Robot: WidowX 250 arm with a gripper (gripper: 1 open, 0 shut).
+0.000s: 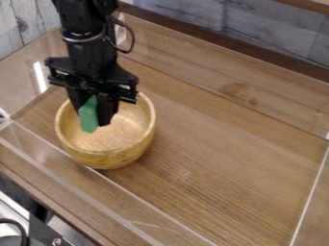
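A black gripper (88,96) hangs over a round, light wooden bowl (122,144) in the left middle of the camera view. It is shut on a green object (88,119), which is held upright inside or just above the bowl, near its left side. Whether the object touches the bowl's floor cannot be told. The arm hides part of the table behind it.
The wooden table (238,154) is clear to the right and front. A grey tiled wall (225,29) runs along the back. Dark cables lie at the lower left edge.
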